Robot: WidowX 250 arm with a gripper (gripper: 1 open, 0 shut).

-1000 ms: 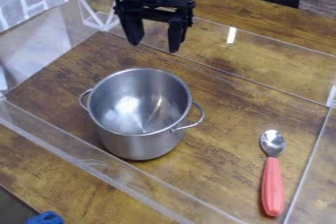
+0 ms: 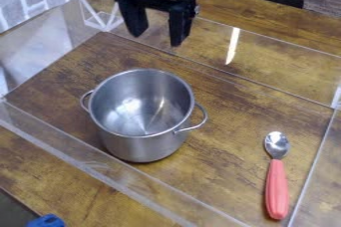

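Note:
A black gripper [image 2: 155, 24] hangs at the top centre of the camera view, above and behind the pot, its two fingers spread open with nothing between them. A steel pot [image 2: 143, 131] with two side handles stands empty on the wooden surface, left of centre. A spoon with a pink handle [image 2: 276, 186] lies at the right, its metal bowl pointing away from the front edge.
Clear low walls border the wooden work surface [image 2: 240, 112]. A blue object [image 2: 46, 220] sits at the bottom left corner, outside the walls. Free wood shows behind and right of the pot.
The gripper has risen slightly in the view over the last second. The pot and spoon have not moved.

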